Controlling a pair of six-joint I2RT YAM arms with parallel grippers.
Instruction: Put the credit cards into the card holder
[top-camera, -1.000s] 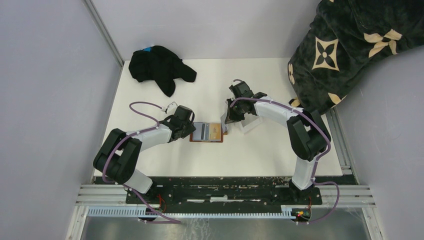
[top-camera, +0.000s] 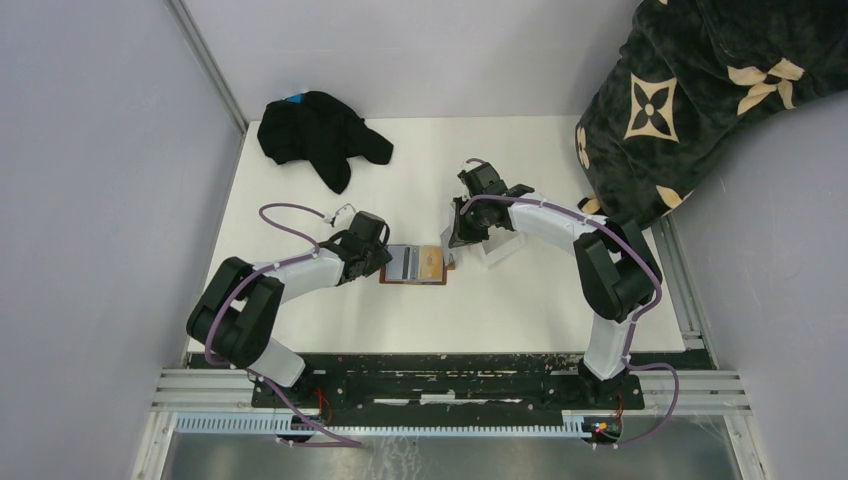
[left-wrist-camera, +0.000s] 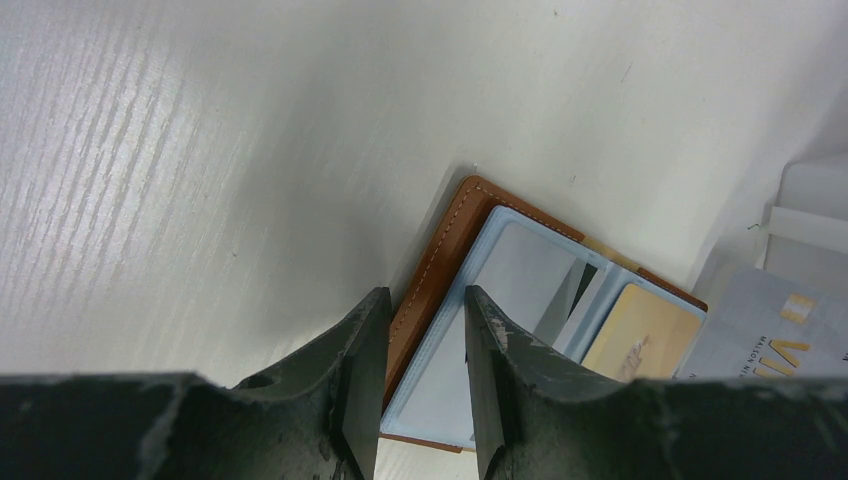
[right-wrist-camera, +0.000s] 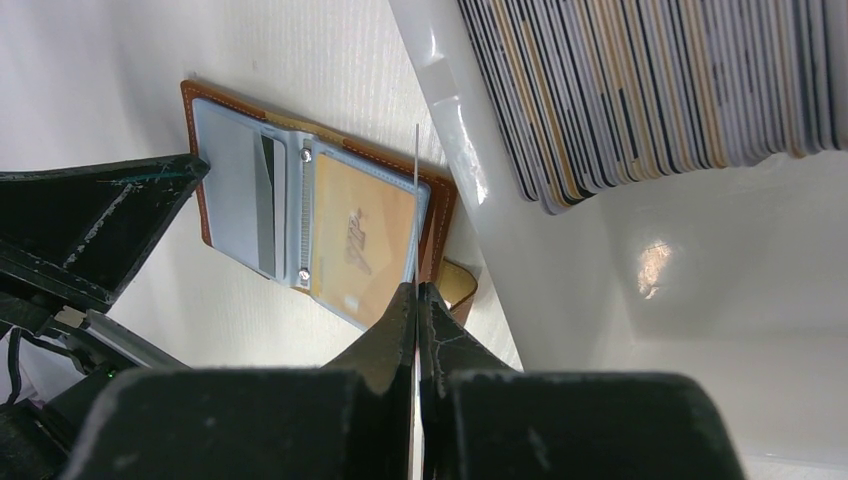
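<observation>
The brown card holder (top-camera: 414, 282) lies open on the table, a clear grey pocket on its left half and a tan card (right-wrist-camera: 350, 235) in its right half. At the holder's left edge, my left gripper is open; its fingers appear either side of the brown border (left-wrist-camera: 440, 262), though contact cannot be told. My right gripper is shut on a thin grey card, seen edge-on in the right wrist view. In the left wrist view this grey card (left-wrist-camera: 765, 330) shows gold marks and stands just past the holder's right end.
A white tray (right-wrist-camera: 640, 340) holding a row of many cards (right-wrist-camera: 650, 80) stands right of the holder. Black cloth (top-camera: 315, 135) lies at the back left, and a dark cushion (top-camera: 690, 110) leans at the back right. The table's front is clear.
</observation>
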